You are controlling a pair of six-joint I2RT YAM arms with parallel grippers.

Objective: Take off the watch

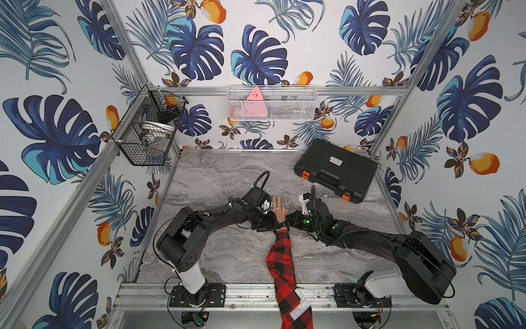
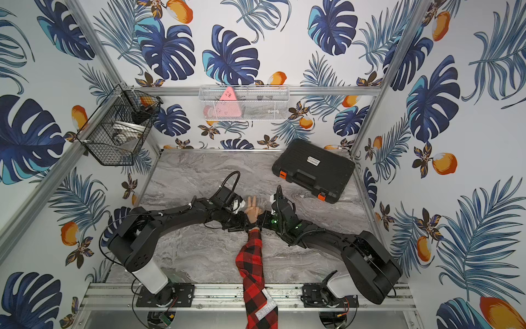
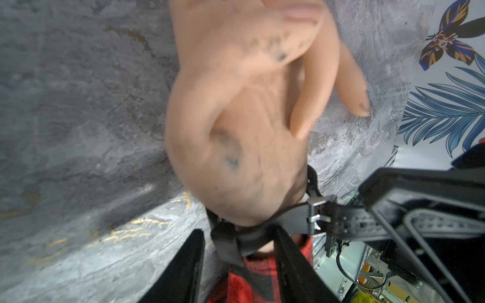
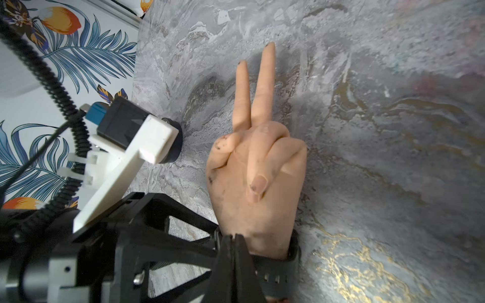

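A model hand (image 3: 242, 166) in a red plaid sleeve (image 1: 281, 257) lies palm up, two fingers extended. The black watch strap (image 3: 262, 233) crosses its wrist; the metal buckle (image 3: 318, 214) sits at the side towards my right arm. My left gripper stands open over the wrist, its blurred fingers either side of part of the strap. From the buckle, the perforated strap end runs straight out to my right gripper, which is shut beside the wrist with the strap at its fingertips. The exact pinch is hidden. No watch face shows.
A black case (image 1: 336, 170) with orange latches lies at the back right. A white wire basket (image 1: 296, 109) and a black wire basket (image 1: 148, 134) hang on the frame. The grey tabletop (image 1: 219, 164) is free at the back left.
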